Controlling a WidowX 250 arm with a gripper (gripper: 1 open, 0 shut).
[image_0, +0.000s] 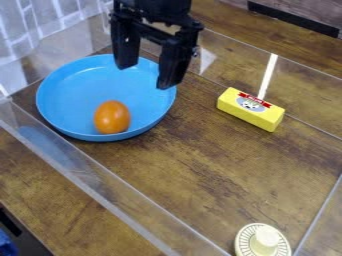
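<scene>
My black gripper (150, 50) hangs at the top middle over the back of a blue plate (75, 92), its two fingers apart and empty. An orange ball (112, 117) rests on the front part of the plate. A yellow box (250, 110) with a small printed picture lies on the wooden table right of the plate.
A cream round object (263, 242) with a small knob sits at the bottom right. Clear plastic walls run along the left and lower edges. The wooden table (201, 180) is bare between the plate and the round object.
</scene>
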